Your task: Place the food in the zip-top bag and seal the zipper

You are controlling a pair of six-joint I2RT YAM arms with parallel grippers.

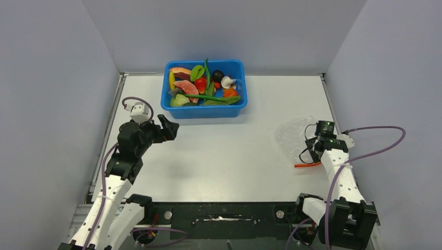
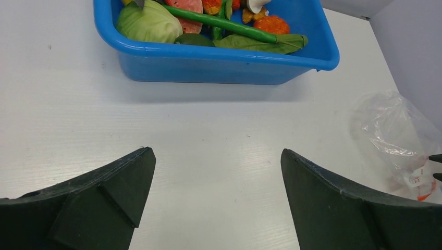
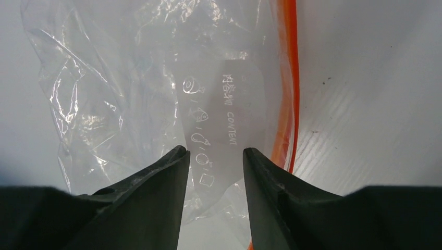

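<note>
At the table's right side lies a clear zip top bag (image 1: 292,136), crumpled and flat, with an orange zipper strip (image 1: 306,165) along its near edge. My right gripper is over the bag, its fingers part open. Printed bag film shows through the gap between its fingers; whether they touch it I cannot tell. The orange zipper strip (image 3: 290,88) runs just right of the right finger. Toy food fills a blue bin (image 1: 203,112), including a green bean (image 2: 224,24) and a cabbage (image 2: 147,22). Open and empty, my left gripper hangs over bare table in front of the bin.
The middle of the white table (image 1: 224,156) is bare. Grey walls (image 1: 385,67) stand close on the right side, the left side and behind the bin. The bag lies near the right table edge.
</note>
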